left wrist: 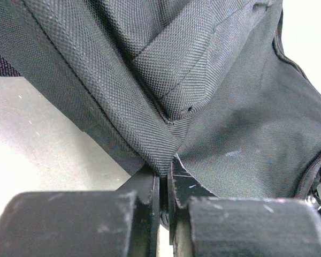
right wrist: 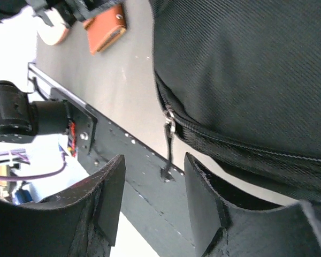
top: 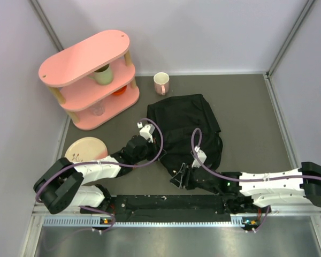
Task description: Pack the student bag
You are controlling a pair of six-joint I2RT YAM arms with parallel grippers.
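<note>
A black bag [top: 186,115] lies flat in the middle of the table, its near end toward me. On its left side my left gripper [top: 160,154] is shut on a fold of the fabric; the left wrist view shows the dark cloth [left wrist: 155,144] pinched between the fingers. At the near edge, my right gripper [top: 176,179] stands open. Its wrist view shows a zipper slider [right wrist: 170,124] with a dark pull tab [right wrist: 168,160] hanging ahead of the gap between the parted fingers. The tab looks ungripped.
A pink shelf [top: 85,56] with a green cup [top: 103,75] stands at the back left. Behind the bag is a pink mug [top: 161,83]. A round cream object [top: 86,148] lies near the left arm. The table right of the bag is clear.
</note>
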